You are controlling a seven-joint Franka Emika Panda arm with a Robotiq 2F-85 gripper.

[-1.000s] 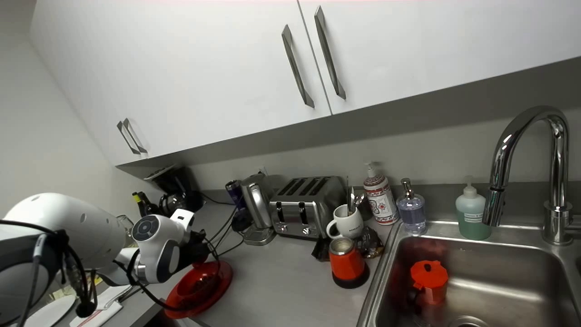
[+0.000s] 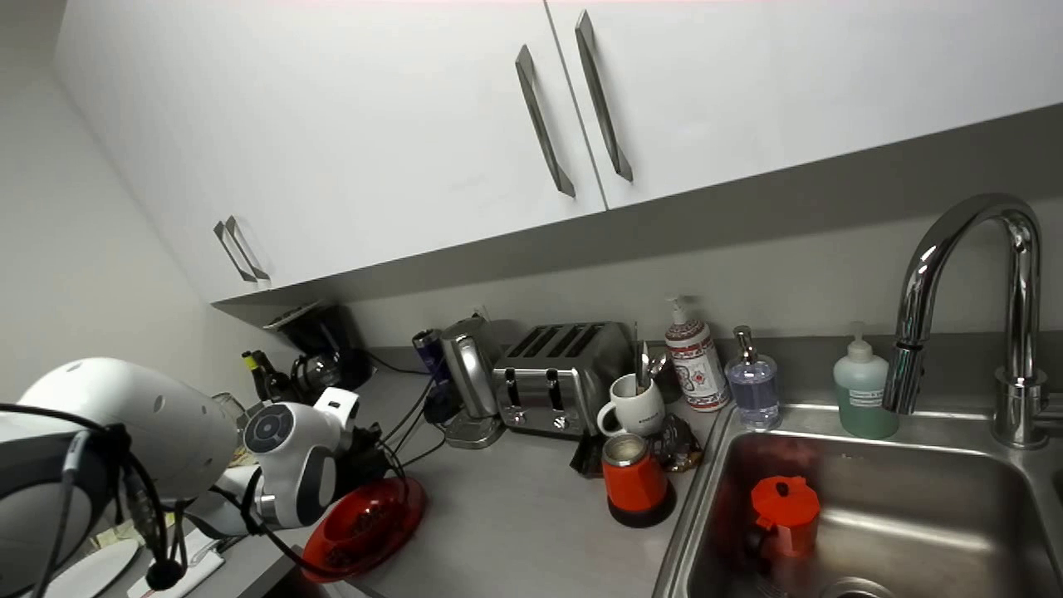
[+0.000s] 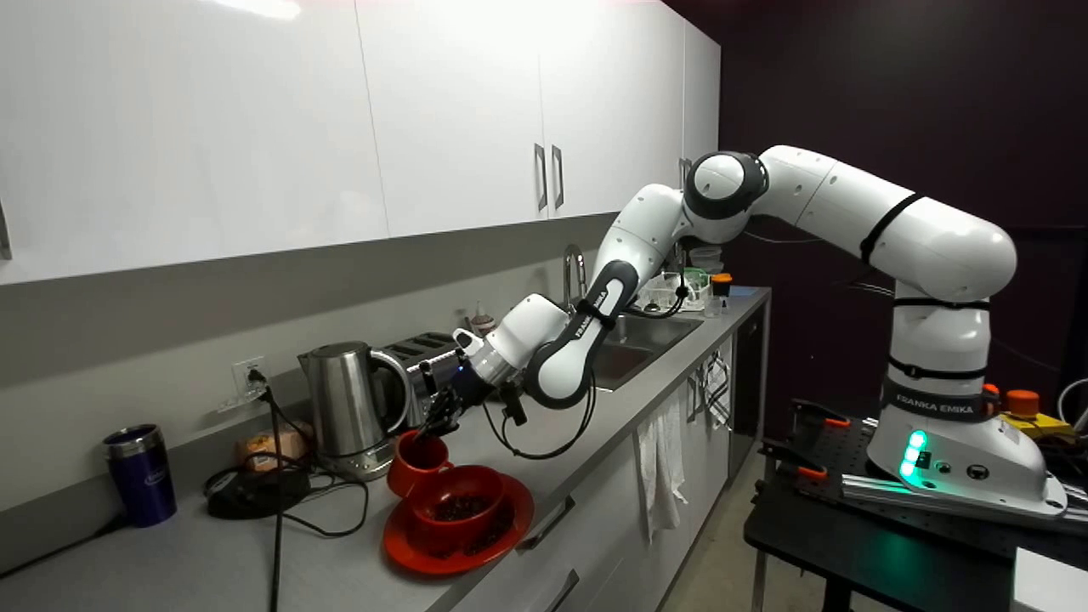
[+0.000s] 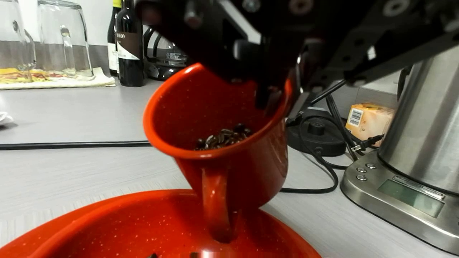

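Observation:
A red speckled mug (image 4: 245,172) holding dark coffee beans (image 4: 226,137) tilts in the wrist view, its handle pointing down toward the camera. My gripper is shut on the mug's rim, with a dark finger visible inside the wall; part of the grip is hidden by the gripper body. In exterior view 2 the mug (image 3: 413,464) is just behind a red bowl (image 3: 456,517). Dark beans lie in that bowl, which sits on a red plate (image 3: 410,559) where more beans are scattered. Whether the mug touches the bowl or counter, I cannot tell.
A steel kettle (image 3: 342,408) stands close behind the mug, with black cords (image 3: 337,529) on the counter. The toaster (image 2: 563,379) is beyond it. A blue tumbler (image 3: 141,478) stands at the left. Bare counter (image 2: 488,538) lies between plate and sink.
The arm's wrist has come slightly lower and tilted a little in exterior view 1. The bowl and plate have stayed in place.

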